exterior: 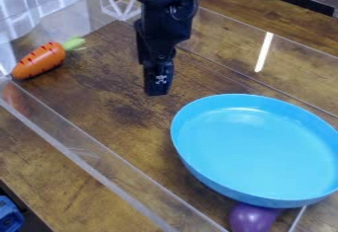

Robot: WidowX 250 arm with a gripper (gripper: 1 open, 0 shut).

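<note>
My black gripper [158,66] hangs open over the wooden surface at the upper middle, nothing visible between its fingers. An orange carrot [40,61] with a green top lies at the upper left, to the left of the gripper. A large blue oval plate [251,149] fills the lower right. A purple eggplant [251,217] sits at the bottom, partly behind the plate's near edge.
Clear plastic walls [79,157] border the wooden surface. Bare wood [119,117] lies below and right of the gripper. A small blue object [7,216] shows at the bottom left corner.
</note>
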